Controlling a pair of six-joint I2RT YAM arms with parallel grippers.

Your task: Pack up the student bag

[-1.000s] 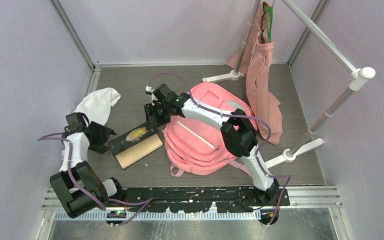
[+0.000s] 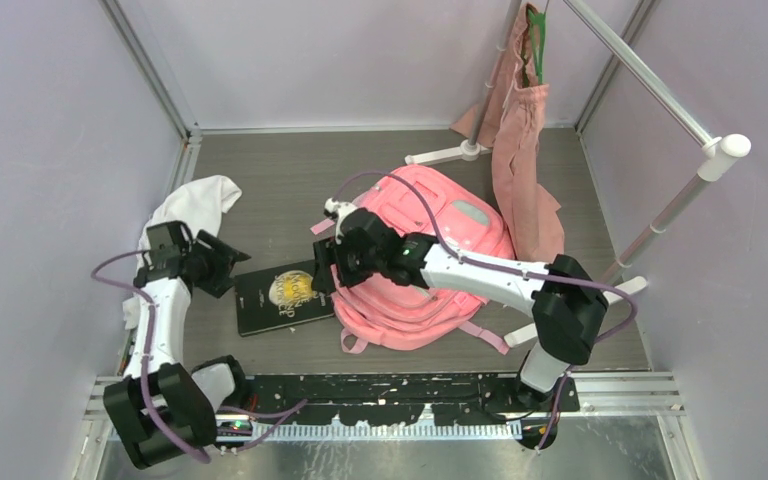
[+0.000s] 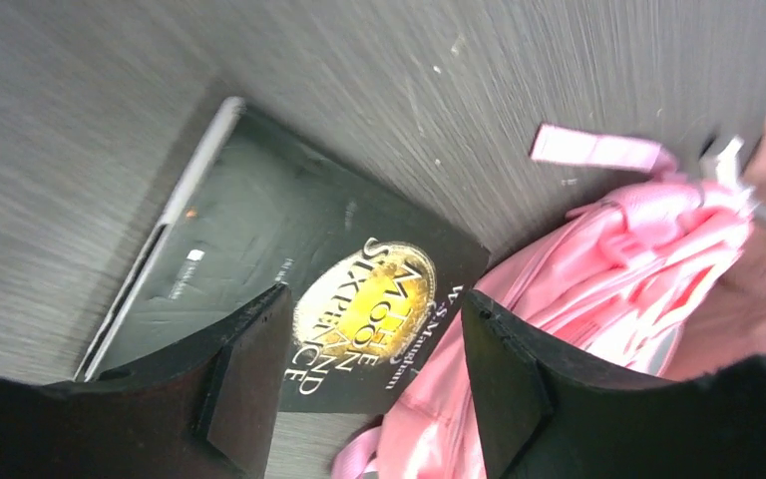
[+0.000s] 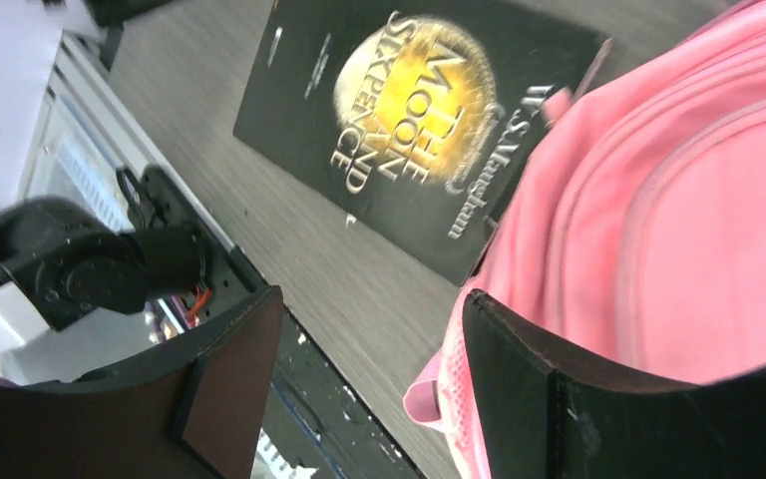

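A black book (image 2: 270, 310) with a yellow moon on its cover lies flat on the floor against the left side of a pink backpack (image 2: 430, 300). My left gripper (image 2: 230, 268) hangs over the floor just left of the book; in its wrist view its fingers stand apart with nothing held. My right gripper (image 2: 325, 265) is open over the backpack's left edge, beside the book; its wrist view shows the book (image 4: 399, 200) and the pink fabric (image 4: 708, 220) below its fingers.
A white cloth (image 2: 200, 200) lies at the back left. A rack (image 2: 665, 215) with pink hanging fabric (image 2: 525, 180) stands at the right. Bare floor (image 2: 280, 190) is free behind the book.
The book, tilted with pages showing a second ago, now lies flat. My right gripper has moved off it toward the front and right. My left gripper has shifted slightly right.
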